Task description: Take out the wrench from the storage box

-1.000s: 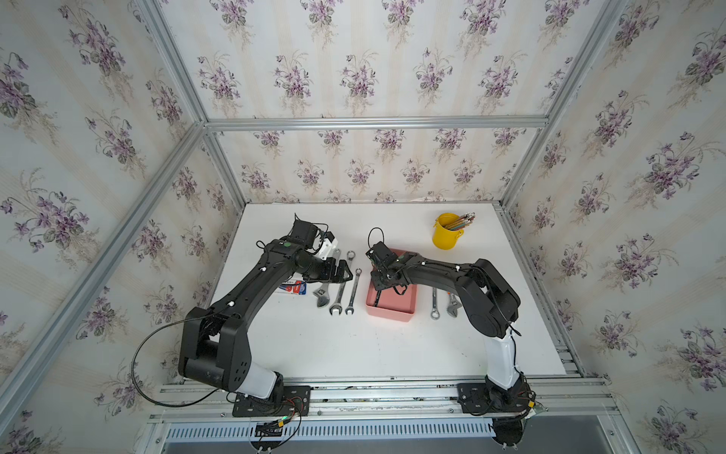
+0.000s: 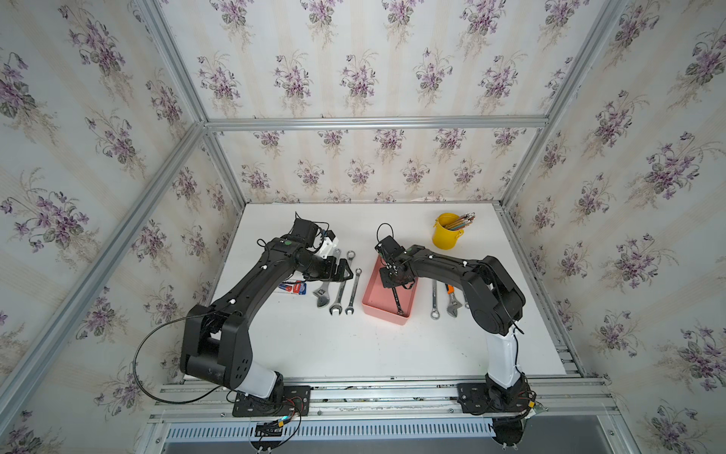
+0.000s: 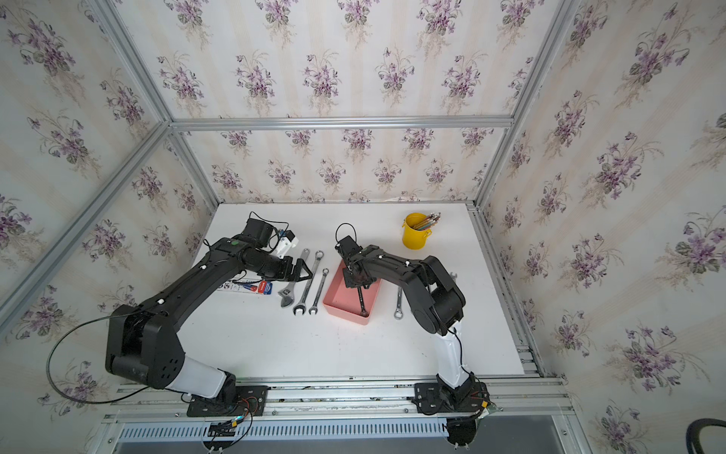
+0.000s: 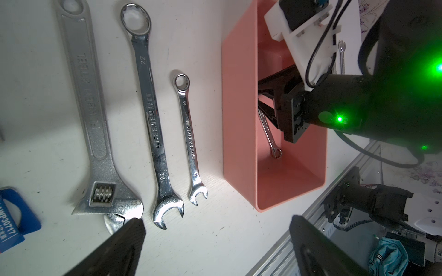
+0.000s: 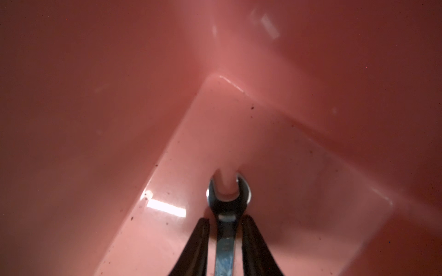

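Observation:
A metal wrench [image 5: 227,207] lies inside the pink storage box [image 4: 239,115], its open-ended finger towards a corner of the box floor. In the left wrist view the wrench's ring end [image 4: 276,152] shows on the floor of the box. My right gripper reaches down into the box, its fingers [image 5: 199,243] on either side of the wrench shaft. Narrow gaps show between fingers and shaft, so it stands part open around the wrench. My left gripper is wide open above the table left of the box, with nothing between its fingers.
Left of the box lie an adjustable wrench [image 4: 94,110], a large combination wrench [image 4: 152,110] and a smaller one [image 4: 189,133]. More tools lie to its right, including a wrench [image 2: 435,301]. A yellow bucket [image 2: 446,236] stands at the back right. The table front is clear.
Inside the box, the wrench's near end has swung to the right. My right gripper has shifted right, while the box has turned slightly, its near end swinging left. The left arm has stayed still.

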